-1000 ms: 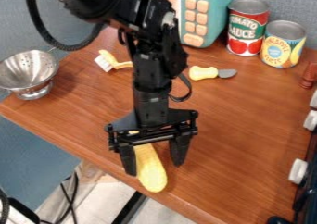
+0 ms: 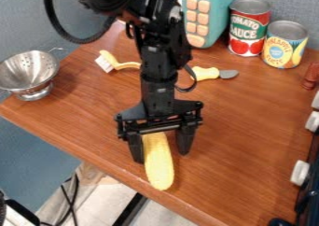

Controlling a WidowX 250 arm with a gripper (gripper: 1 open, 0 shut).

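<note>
The black arm comes down from the top to the middle of the table (image 2: 237,146). Its gripper (image 2: 159,147) straddles a long yellow corn-like piece (image 2: 159,170) near the front edge, one finger on each side. The finger on the right appears apart from the yellow piece, so the gripper looks open; the piece's upper end is partly hidden by the gripper.
A metal colander (image 2: 28,76) sits at the left edge. At the back are a yellow brush (image 2: 115,63), a small knife (image 2: 208,74), a teal toy appliance (image 2: 203,10) and two cans (image 2: 249,29). Dark equipment lines the right edge.
The gripper has shifted slightly right and up in the view compared with about a second ago. The yellow piece has moved slightly as well, its lower end a little higher.
</note>
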